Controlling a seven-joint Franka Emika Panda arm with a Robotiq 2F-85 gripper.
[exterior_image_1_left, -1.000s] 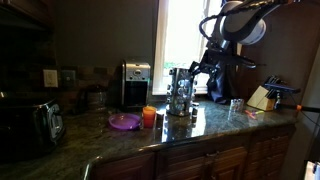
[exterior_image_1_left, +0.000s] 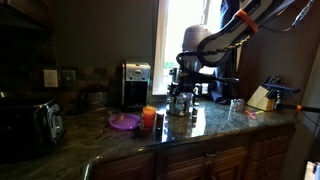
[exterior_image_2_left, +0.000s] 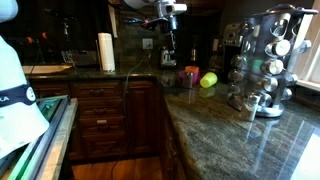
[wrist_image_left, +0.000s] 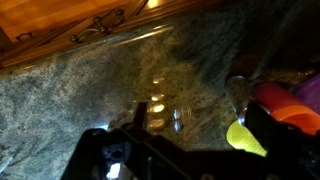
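Note:
My gripper (exterior_image_1_left: 176, 82) hangs above the counter, in front of the spice rack (exterior_image_1_left: 181, 102), in exterior view 1. The wrist view has the gripper open, its fingers dark against the stone, with nothing visible held between them. To the right in that view are an orange-red cup (wrist_image_left: 285, 105), a yellow-green cup (wrist_image_left: 243, 138) and a small dark upright item (wrist_image_left: 239, 92). Exterior view 2 shows the yellow-green cup (exterior_image_2_left: 208, 79) lying tilted beside the orange-red cup (exterior_image_2_left: 188, 76). The fingertips are too small to make out there.
A purple plate (exterior_image_1_left: 125, 121) lies left of the cups. A toaster (exterior_image_1_left: 38, 125) and a coffee machine (exterior_image_1_left: 136, 85) stand farther left. Near the rack is a small jar (exterior_image_2_left: 250, 106). On the right stands a knife block (exterior_image_1_left: 262, 98). The counter's front stretch (exterior_image_2_left: 215, 125) is clear.
The arm has swung left and come lower, bringing my gripper from above the rack's right side across in front of it. The counter objects look unmoved.

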